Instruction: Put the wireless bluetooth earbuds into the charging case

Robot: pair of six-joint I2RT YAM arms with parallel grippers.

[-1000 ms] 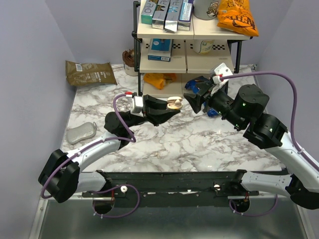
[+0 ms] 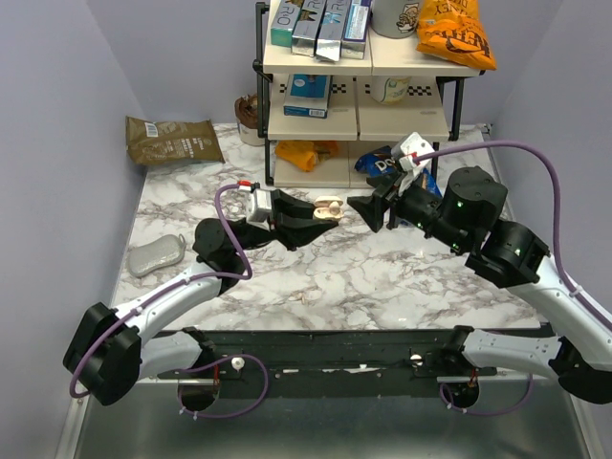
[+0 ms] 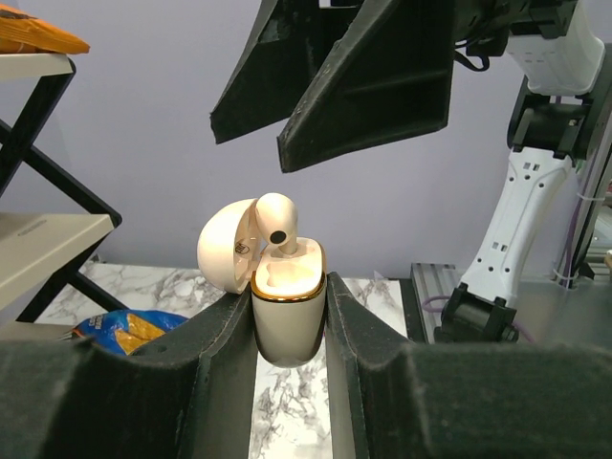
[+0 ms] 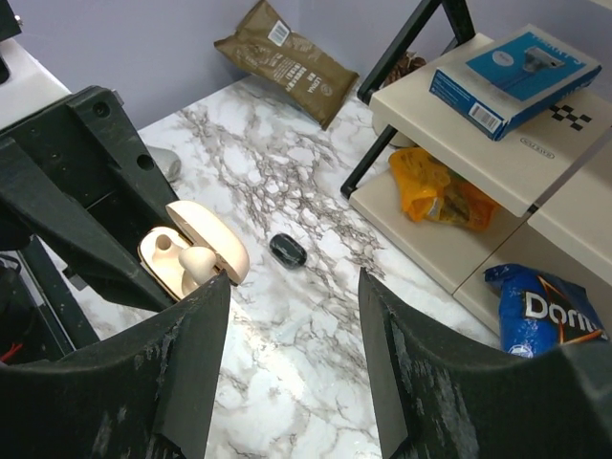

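The cream charging case (image 3: 288,318), lid (image 3: 224,246) raised, is held upright in my left gripper, shut on it. A white earbud (image 3: 277,218) sits at the case's top, its stem toward the case; whether it is seated I cannot tell. In the right wrist view the same case (image 4: 215,234) shows an empty-looking well beside that earbud (image 4: 197,260). My right gripper (image 2: 373,207) stands open just right of the case, nothing visible between its fingers.
A shelf rack (image 2: 316,124) with boxes and snack bags stands at the back. A brown bag (image 2: 172,143) and grey pouch (image 2: 156,256) lie on the left. The marble counter's front is largely clear; a small dark object (image 4: 288,251) lies behind the case.
My left gripper with the case has moved slightly left. My right gripper has moved slightly leftward, sitting a little lower in the top view.
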